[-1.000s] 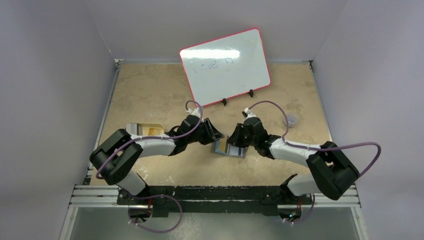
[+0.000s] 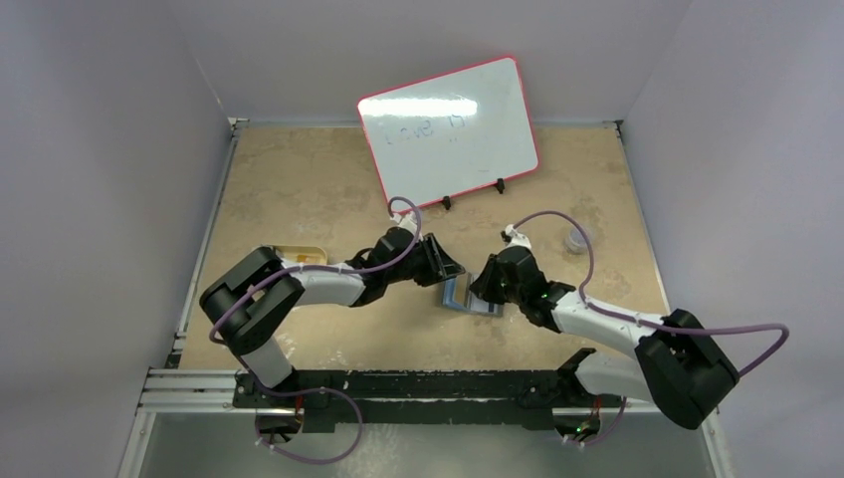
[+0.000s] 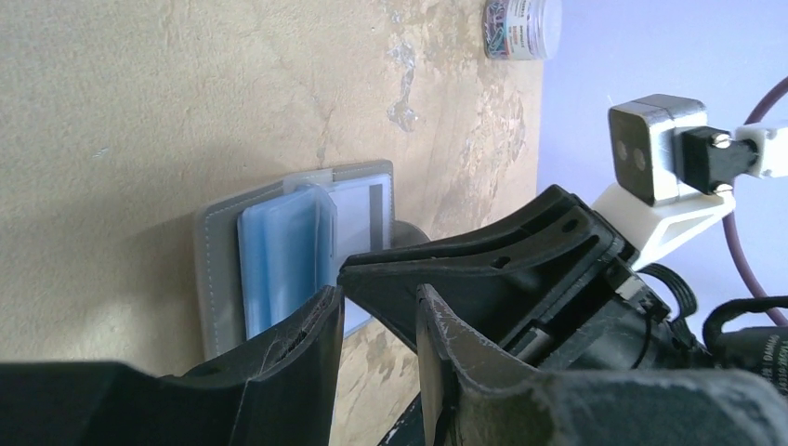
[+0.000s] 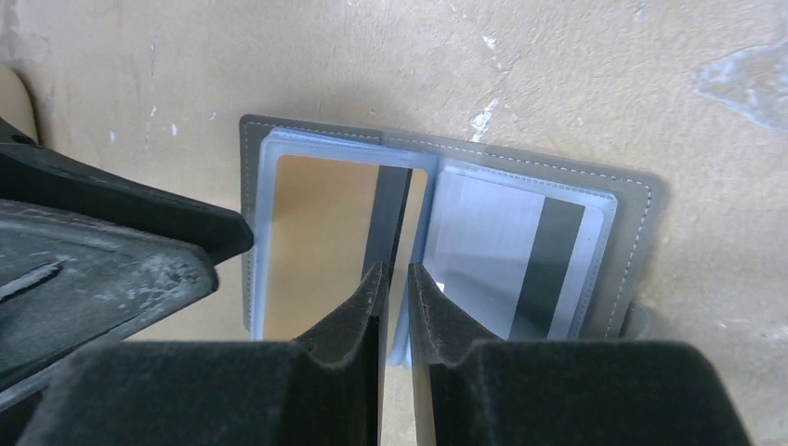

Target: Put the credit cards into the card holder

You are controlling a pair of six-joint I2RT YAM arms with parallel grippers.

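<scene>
The card holder (image 2: 474,296) lies spread out on the table between both grippers, with clear sleeves and a grey stitched border (image 4: 520,160). A gold card with a dark stripe (image 4: 321,228) sits in its left sleeve in the right wrist view. The other sleeve holds a white card with a dark stripe (image 4: 483,232). My right gripper is nearly closed on the free edge of the sleeve with the gold card; whether the card's edge is also pinched cannot be told. Left of the holder, my left gripper stands part open, nothing between its fingers.
A shallow yellowish tray (image 2: 311,255) lies at the left, partly behind the left arm. On the right stands a clear jar (image 3: 523,28) of small coloured items. A whiteboard (image 2: 453,134) leans at the back. Bare table surrounds the holder.
Both grippers and the card holder have shifted to the right together in the top view, the right gripper staying over the holder and the left beside it.
</scene>
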